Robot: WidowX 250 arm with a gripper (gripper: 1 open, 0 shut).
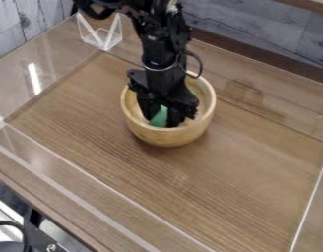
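Note:
A tan bowl (168, 134) sits on the wooden table (86, 138) near the middle of the view. My black gripper (164, 103) reaches down into it from the top. A green object (158, 116) inside the bowl is partly covered by the gripper's fingers. I cannot tell whether the fingers are closed on it.
The table is bare to the left, right and front of the bowl. Grey wooden walls (250, 39) stand behind it. A dark cable (7, 224) shows at the lower left corner.

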